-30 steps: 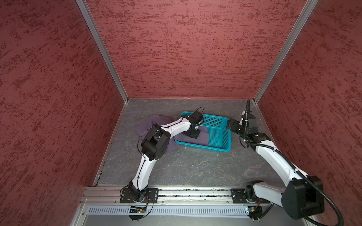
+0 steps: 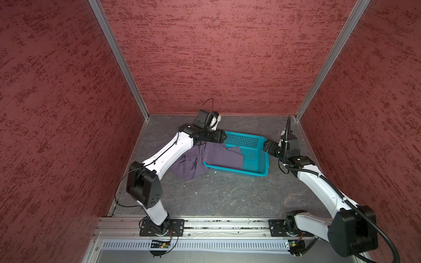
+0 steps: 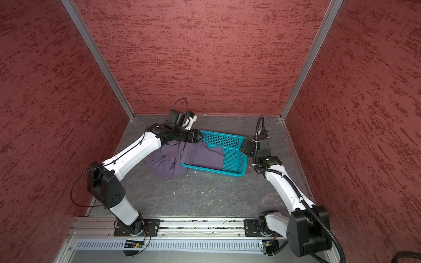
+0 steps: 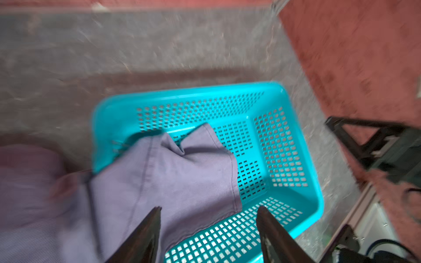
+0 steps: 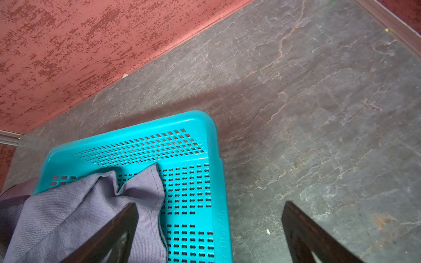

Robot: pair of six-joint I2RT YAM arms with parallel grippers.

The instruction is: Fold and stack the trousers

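Purple trousers [image 2: 222, 157] lie partly in the teal basket [image 2: 259, 174], draped over its left wall. Their other part [image 2: 189, 165] spreads rumpled on the table to the left, partly hidden by my left arm. A corner of the cloth [image 4: 199, 135] is turned up inside the basket. Above the basket's back left corner hovers my left gripper [image 2: 222, 136]; its fingers [image 4: 147, 232] are apart, with no cloth held between them. At the basket's right side, my right gripper [image 2: 266, 146] stands open and empty, its fingers [image 5: 302, 230] wide apart.
The basket's right half has a bare, perforated floor [image 5: 186, 214]. Grey table surface [image 2: 228, 195] is clear in front of the basket, and more is free behind it. Red walls [image 2: 228, 57] close in the sides and back.
My left arm rose from low over the basket to above its back left corner. The right arm and basket stay nearly still.
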